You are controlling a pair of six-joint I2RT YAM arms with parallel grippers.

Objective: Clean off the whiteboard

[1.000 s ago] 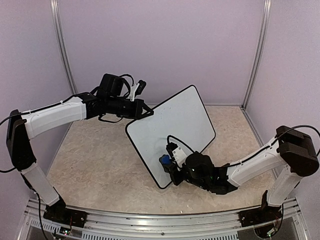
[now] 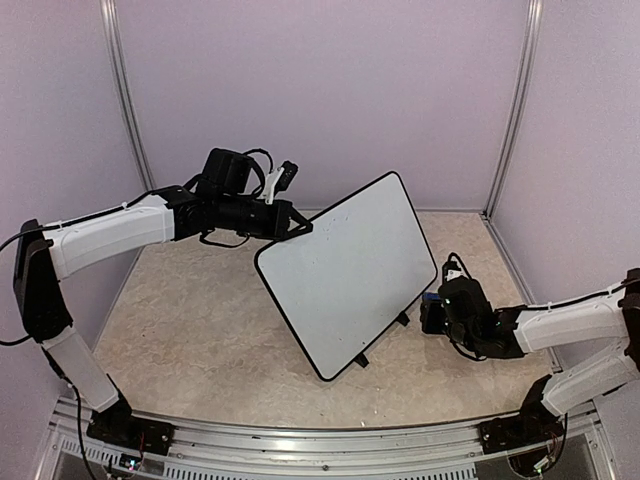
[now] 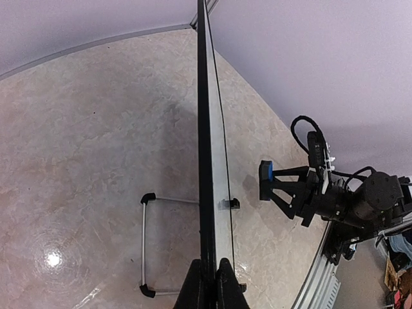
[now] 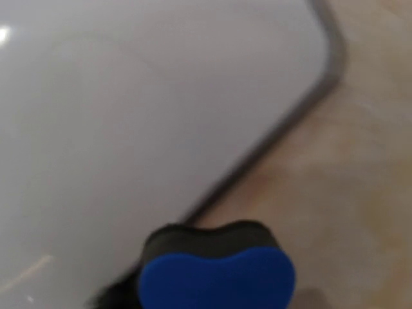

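The whiteboard [image 2: 350, 275], white with a black rim, stands tilted at the table's middle; no marks show on its face in the top view. My left gripper [image 2: 303, 228] is shut on its upper-left edge. Seen edge-on in the left wrist view, the board's rim [image 3: 205, 129] runs down between the left fingers. A blue and dark eraser [image 4: 215, 280] fills the bottom of the right wrist view. At the board's lower right, my right gripper [image 2: 432, 312] holds that eraser, clear of the board in the left wrist view. Its fingers [image 3: 290, 185] reach the eraser's back.
Behind the board a metal stand frame [image 3: 143, 241] rests on the table. Small black feet [image 2: 361, 360] jut out below its lower edge. Bare tabletop [image 2: 190, 330] lies to the left; walls enclose the back and sides.
My right gripper has moved with the eraser rightward and back from the board's lower part to beyond its lower-right edge. The board and left gripper shifted very slightly right.
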